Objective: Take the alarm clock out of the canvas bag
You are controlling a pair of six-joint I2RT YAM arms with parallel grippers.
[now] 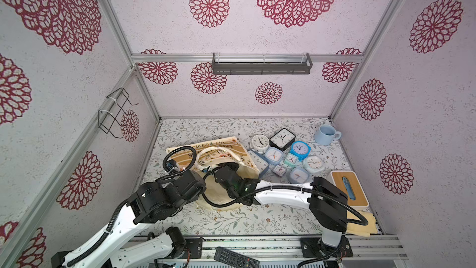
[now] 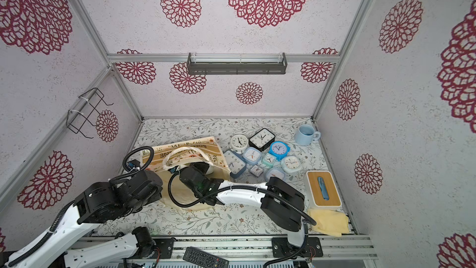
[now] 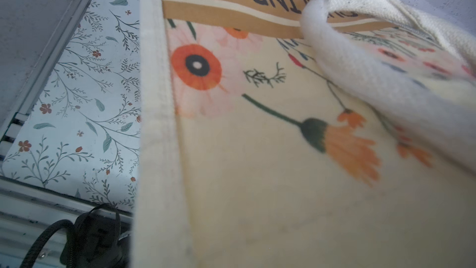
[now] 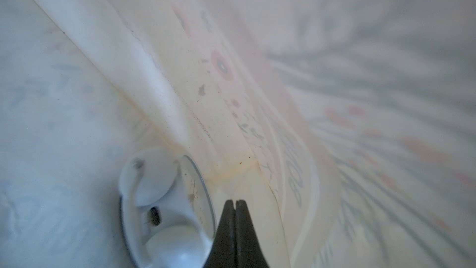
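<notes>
Inside the canvas bag [image 1: 215, 192], the white alarm clock [image 4: 174, 249] appears at lower left in the right wrist view, its two rounded bells and thin top handle [image 4: 130, 214] facing me. My right gripper is shut with nothing between its fingertips, just right of the clock; the handle lies outside the fingers. In the top views that gripper's tips are hidden in the bag. The left arm's wrist [image 1: 173, 194] is at the bag's left side; its fingers show in no view. The bag's printed panel [image 3: 277, 119] fills much of the left wrist view.
A white rope handle [image 3: 367, 77] arches over the bag's mouth. Right of the bag lie several clocks, among them a black-framed one [image 1: 282, 139]. Farther right are a blue mug [image 1: 325, 134], a tray [image 1: 364, 203] and a yellow cloth [image 2: 329, 222]. The table's front strip is mostly clear.
</notes>
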